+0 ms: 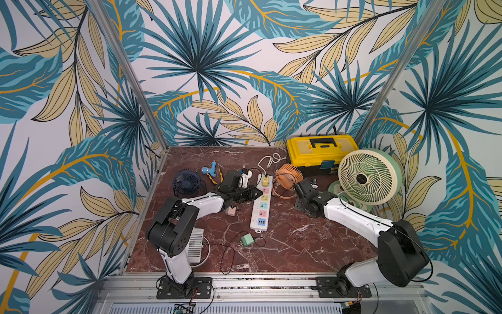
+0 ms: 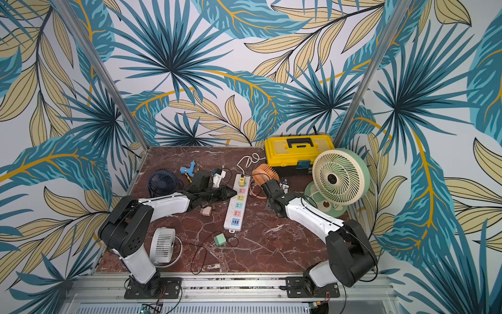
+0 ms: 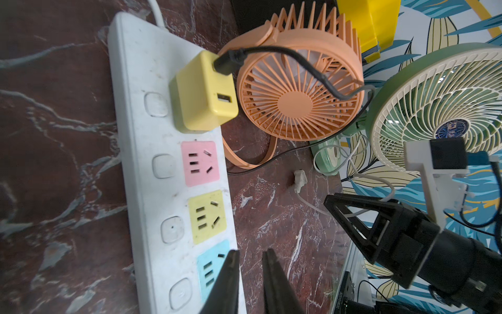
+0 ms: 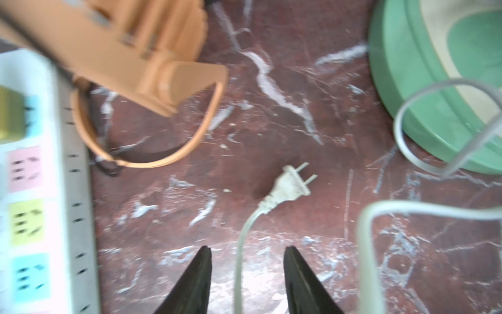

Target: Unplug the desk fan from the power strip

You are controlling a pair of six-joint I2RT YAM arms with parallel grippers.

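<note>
A white power strip (image 1: pixel 256 221) with coloured sockets lies on the table. Into its far end is plugged a yellow adapter (image 3: pixel 206 94), from which a black cable (image 3: pixel 303 60) runs across the orange desk fan (image 3: pixel 295 104) beside the strip. My left gripper hovers over the strip near the blue socket, its fingers a little apart and nothing between them. My right gripper is open to the right of the strip, above the table. Past its fingertips lies a loose white two-pin plug (image 4: pixel 288 187), its cord passing beneath the gap between the fingers.
At the right stands a large green fan (image 1: pixel 368 178), with a yellow toolbox (image 1: pixel 321 149) behind. A dark blue fan (image 1: pixel 187 182), a blue toy-like tool (image 1: pixel 209 169) and a white fan (image 1: pixel 195 246) are at the left. A green adapter (image 1: pixel 247 239) lies near the front.
</note>
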